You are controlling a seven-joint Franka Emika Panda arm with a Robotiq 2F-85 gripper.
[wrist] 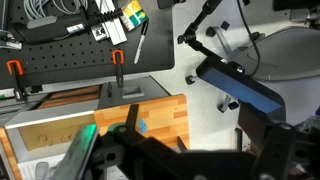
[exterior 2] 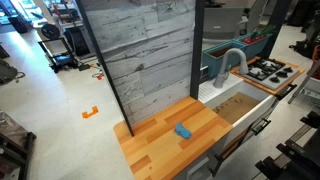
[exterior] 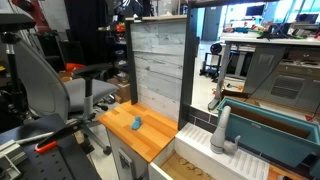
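A small blue object [exterior: 136,123] lies on the wooden countertop [exterior: 152,140], left of the sink. In exterior view 2 the same blue object [exterior 2: 182,131] sits near the middle of the wood. From the wrist view, the blue object [wrist: 141,126] shows beside a dark fingertip, well below it. My gripper is open, its dark fingers apart along the lower edge of the wrist view. Nothing shows between them. I cannot make out the gripper clearly in the exterior views.
A white sink [exterior 2: 238,103] with a grey faucet [exterior: 222,128] adjoins the countertop. Behind it stands a teal bin [exterior: 265,128]. A white plank wall [exterior 2: 160,65] rises behind the wood. A perforated black table [wrist: 75,50] and a chair [wrist: 238,88] stand nearby.
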